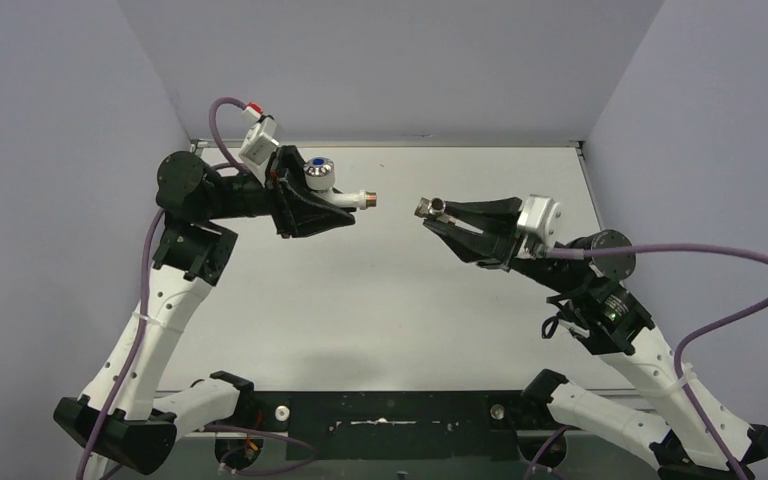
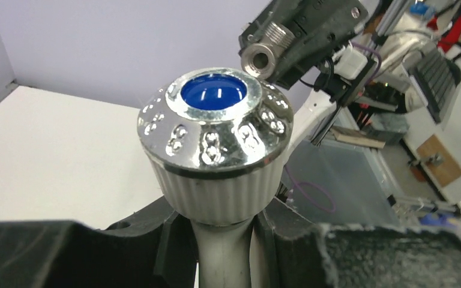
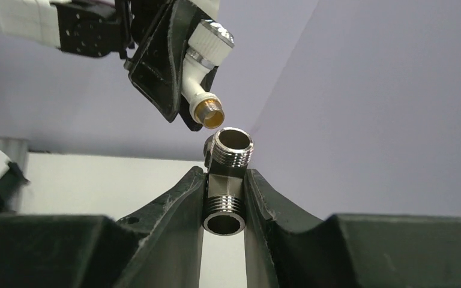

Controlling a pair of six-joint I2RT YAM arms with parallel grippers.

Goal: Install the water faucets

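A white faucet (image 1: 338, 197) with a chrome, blue-capped knob (image 2: 215, 120) is held in the air at the left, my left gripper (image 1: 352, 214) shut on its white body. Its brass threaded end (image 3: 209, 114) points right and is bare. Across a gap, my right gripper (image 1: 428, 215) is shut on a metal threaded fitting (image 3: 226, 186). In the right wrist view one open threaded end of the fitting faces the camera and another rises above the fingertips (image 3: 195, 180). Faucet and fitting are apart.
Below both grippers the white table (image 1: 360, 310) is bare. Grey walls (image 1: 400, 70) close in the back and sides. Purple cables (image 1: 750, 255) loop beside both arms.
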